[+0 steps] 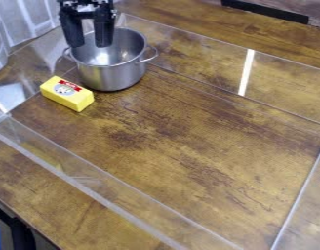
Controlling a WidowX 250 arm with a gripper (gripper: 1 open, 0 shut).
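My black gripper (87,35) hangs at the top left, open, its two fingers reaching down over the mouth of a steel pot (116,68) with side handles. No object shows between the fingers. A yellow box (67,94) with a red and white label lies on the wooden surface just in front of the pot, to its left.
The wooden surface (189,156) is clear in the middle and on the right. Clear plastic edges run along the left, front and right, and a dark slot (267,12) sits at the back right.
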